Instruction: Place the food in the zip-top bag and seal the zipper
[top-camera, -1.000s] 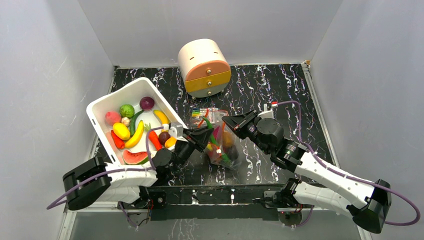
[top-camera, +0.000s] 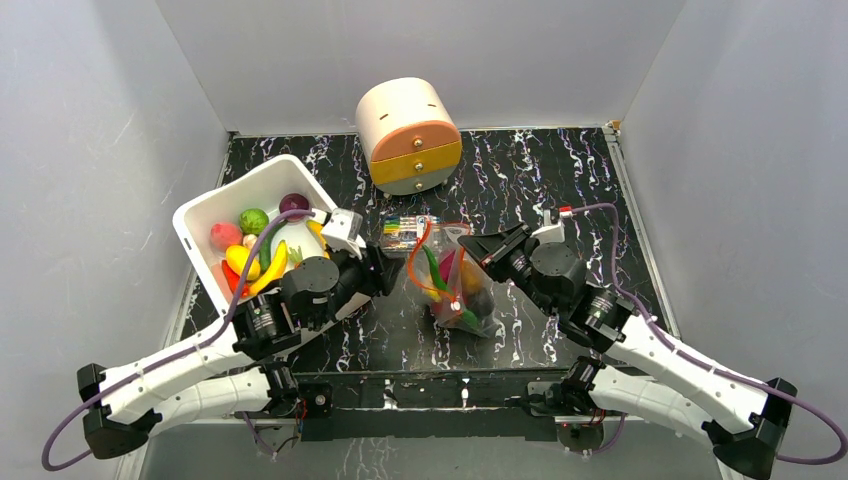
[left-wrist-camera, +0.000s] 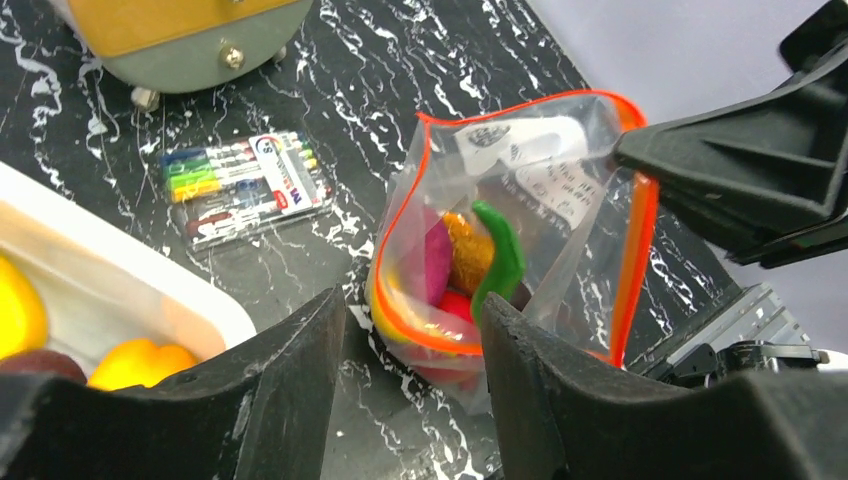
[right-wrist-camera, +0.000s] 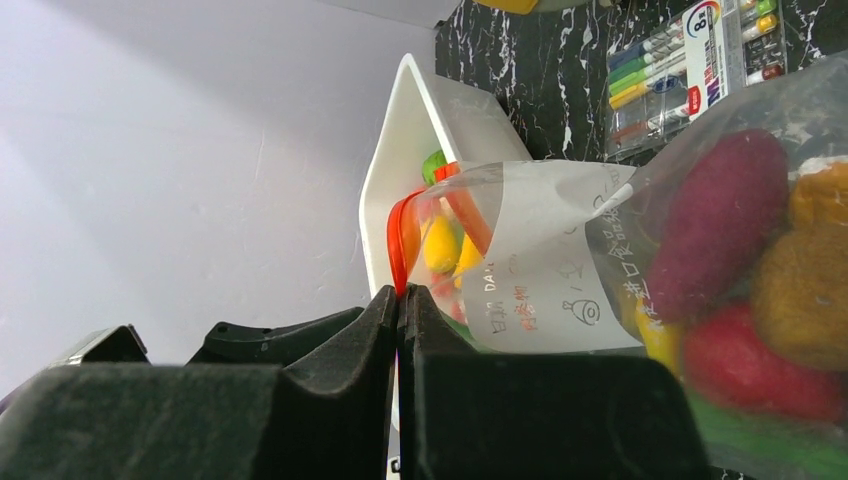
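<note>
The zip top bag (top-camera: 450, 300) stands mid-table with its orange-rimmed mouth open, holding several foods, including a green pepper (left-wrist-camera: 500, 255), a purple item (right-wrist-camera: 715, 220) and a red one. My left gripper (top-camera: 390, 270) is open and empty just left of the bag, over its mouth in the left wrist view. My right gripper is shut on the bag's orange zipper rim at the bag's right side. The white bin (top-camera: 200, 225) on the left holds more food.
A pack of markers (left-wrist-camera: 245, 190) lies behind the bag. A cream drawer box (top-camera: 405, 115) stands at the back. The table at the right rear is clear.
My left gripper has risen and drawn back left from the bag, and now stands open; the green pepper sits down in the bag. My right gripper has shifted slightly right with the rim.
</note>
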